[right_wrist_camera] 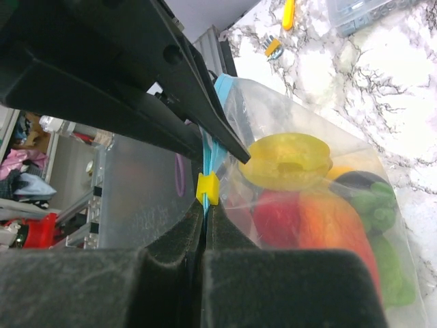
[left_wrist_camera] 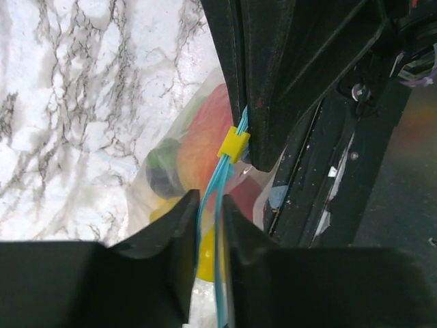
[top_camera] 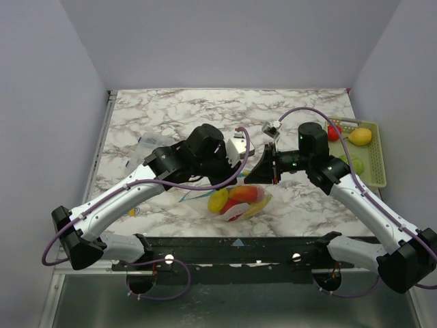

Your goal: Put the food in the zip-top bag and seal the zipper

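The clear zip top bag [top_camera: 249,198] lies near the table's front edge with food inside: a yellow piece [right_wrist_camera: 290,160], a red and orange one [right_wrist_camera: 334,222], an eggplant and green ones. Its blue zipper strips [left_wrist_camera: 218,181] stand upright above it, with a yellow slider [left_wrist_camera: 234,145] on them. My left gripper is part open, its fingers on either side of the strips, which run slightly apart between them. My right gripper has its fingers close together on the zipper, the slider right at its tips. The two grippers almost touch.
A green basket [top_camera: 382,174] with more food stands at the right. To the left lies a clear container [top_camera: 147,147]. Marble table stays free behind the arms.
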